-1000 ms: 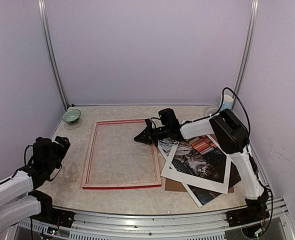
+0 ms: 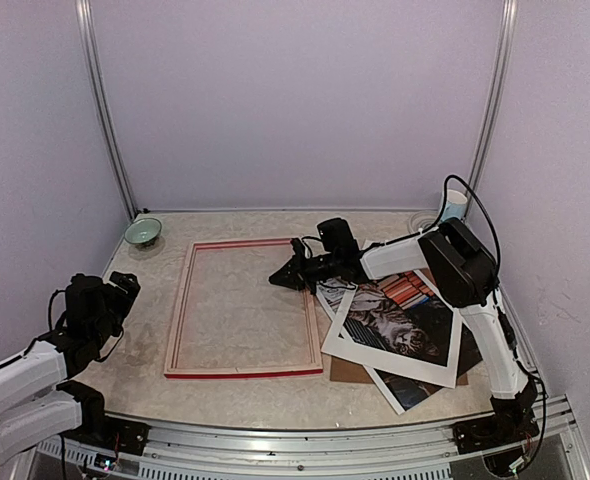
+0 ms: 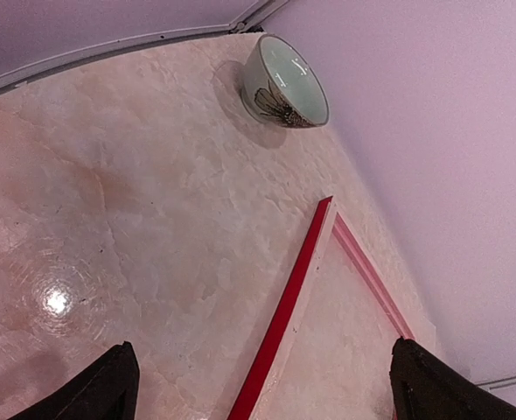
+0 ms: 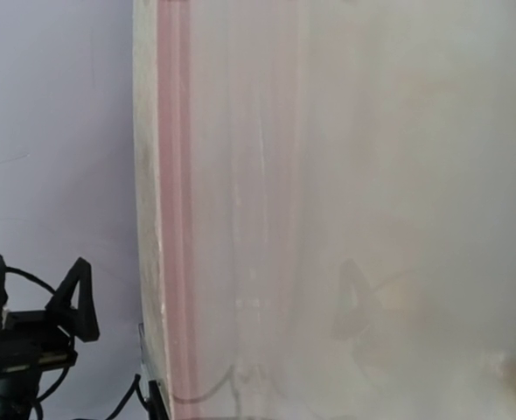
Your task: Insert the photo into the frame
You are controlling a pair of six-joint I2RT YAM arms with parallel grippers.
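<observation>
The red-edged frame (image 2: 243, 374) lies flat on the table's middle, its inside clear and bare-looking. To its right is a pile of photos (image 2: 407, 335); the uppermost has a white border and a dark picture, and overlaps the frame's right side or stops close by it. My right gripper (image 2: 287, 276) is shut low over the frame's inner right part; nothing shows between its fingers. At the far left, my left gripper stands open and empty, with the frame's red side (image 3: 280, 324) beyond it. Close up, the frame's pink bar (image 4: 176, 175) fills part of the right wrist view.
A green bowl (image 2: 143, 233) stands at the back left and a light cup (image 2: 455, 205) at the back right. Brown board (image 2: 349, 371) shows under the photos. My right arm crosses over the pile's upper part. Bare table lies between the left gripper and the frame.
</observation>
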